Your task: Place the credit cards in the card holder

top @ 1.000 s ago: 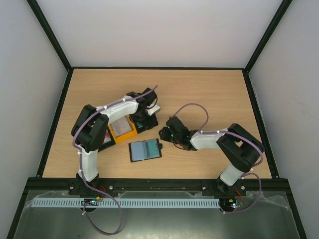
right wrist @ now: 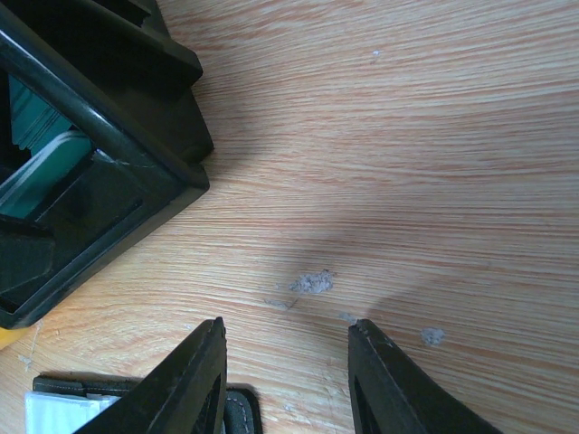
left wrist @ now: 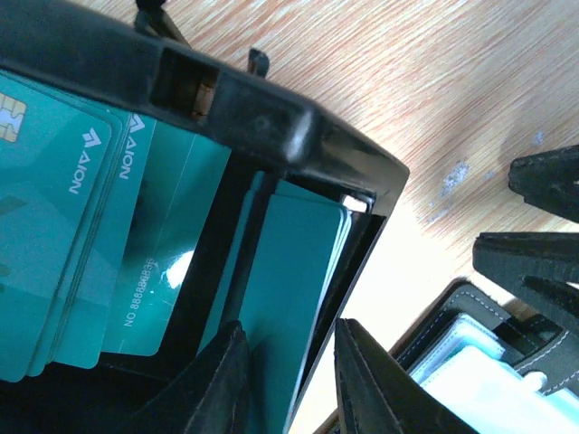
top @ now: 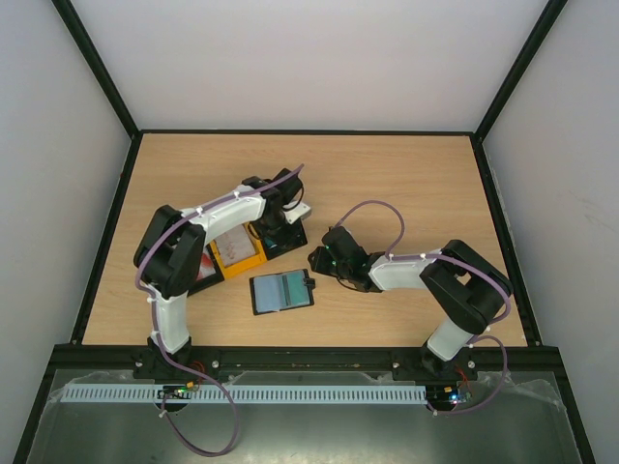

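Teal credit cards (left wrist: 54, 226) lie in a black tray (left wrist: 308, 136); at its right end more cards (left wrist: 289, 262) stand in a slot. My left gripper is part open over that slot, its fingers at those cards' lower part; whether it touches them is unclear. The card holder (top: 281, 291), with light blue and teal sleeves, lies in front of the trays in the top view. My right gripper stands open above bare wood, right of the black tray, with nothing between its fingers.
A yellow tray (top: 237, 253) and another tray with red contents sit left of the black one. The back and right of the wooden table (top: 406, 174) are clear.
My left arm has shifted very slightly over the black tray. The right arm and card holder have not visibly moved.
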